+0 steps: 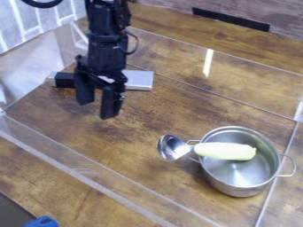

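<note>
My black gripper (97,93) hangs at the upper left over the wooden table, just in front of a flat silver object with a dark end (136,80), partly hiding it; its fingers appear apart. At the lower right stands a steel pot (236,180) with two handles. A steel scoop with a thick pale yellow handle (228,151) lies across its top, its bowl sticking out past the left rim.
The middle of the table (119,151) is bare wood. Clear plastic edging runs along the left and front. A blue object (42,222) sits at the bottom left corner.
</note>
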